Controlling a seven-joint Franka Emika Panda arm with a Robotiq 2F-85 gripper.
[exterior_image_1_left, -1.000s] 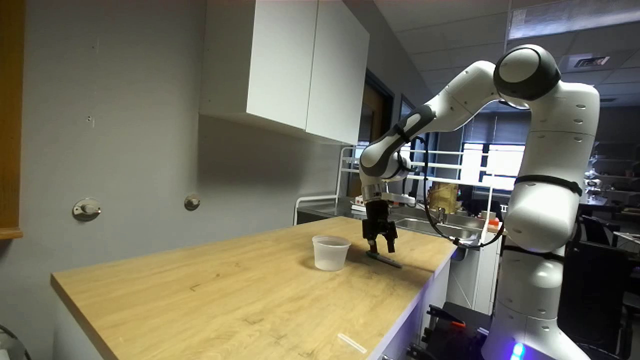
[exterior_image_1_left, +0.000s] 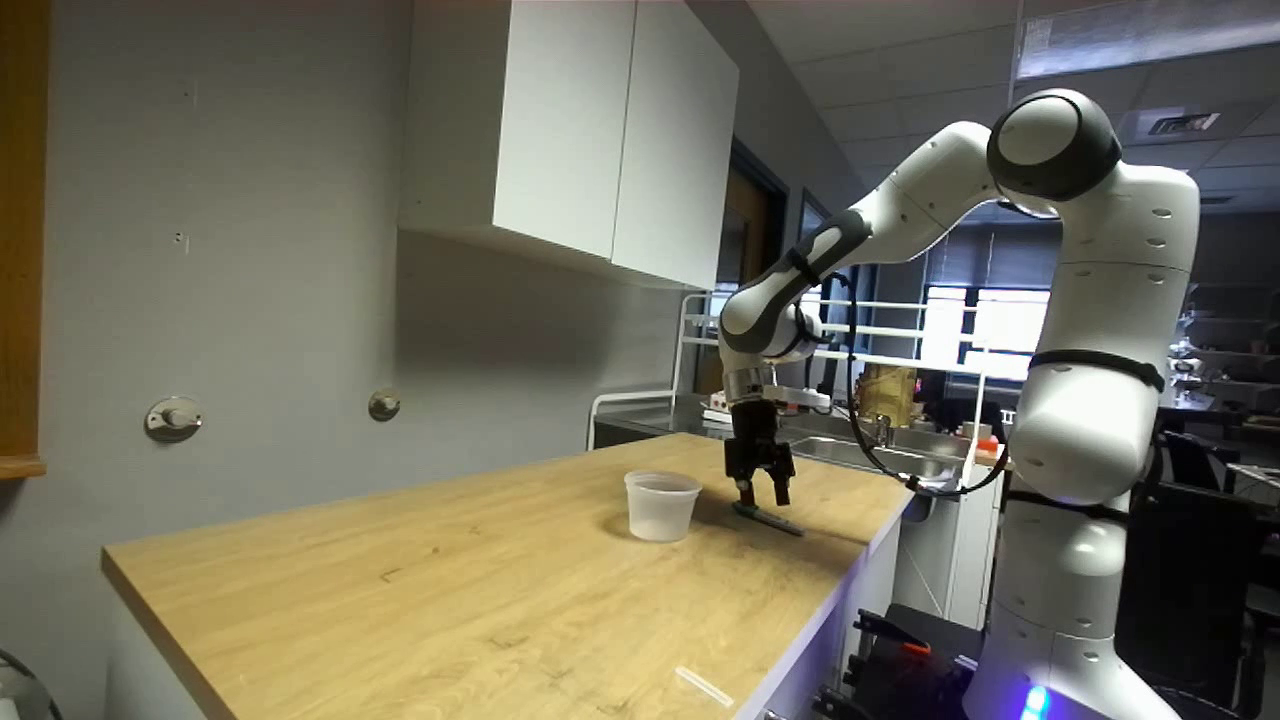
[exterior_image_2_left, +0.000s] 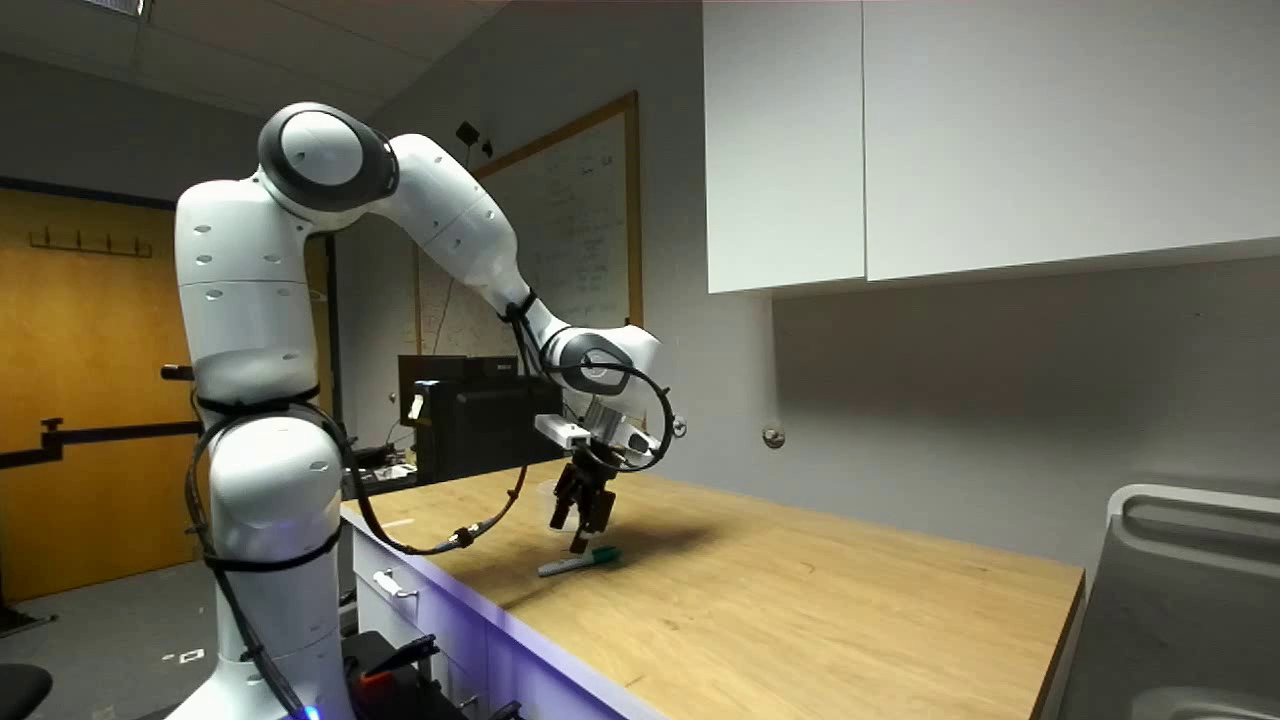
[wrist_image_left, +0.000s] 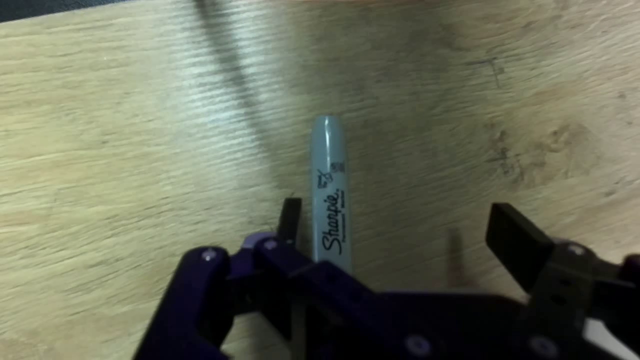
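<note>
A Sharpie marker (wrist_image_left: 330, 186) with a grey barrel lies flat on the wooden counter; its green end (exterior_image_2_left: 605, 554) shows in exterior view 2. My gripper (exterior_image_1_left: 764, 494) points down just above it, open, with nothing held. In the wrist view the marker runs between the two fingers, much closer to the left finger (wrist_image_left: 290, 219) than to the right finger (wrist_image_left: 519, 243). The gripper body hides the marker's lower end there. A translucent plastic tub (exterior_image_1_left: 661, 506) stands upright on the counter, beside the gripper.
The wooden counter (exterior_image_1_left: 396, 600) is mostly bare. A small white strip (exterior_image_1_left: 704, 686) lies near its front edge. White cupboards (exterior_image_1_left: 564, 132) hang on the wall above. Beyond the counter's far end are a sink (exterior_image_1_left: 888, 460) and a white rack.
</note>
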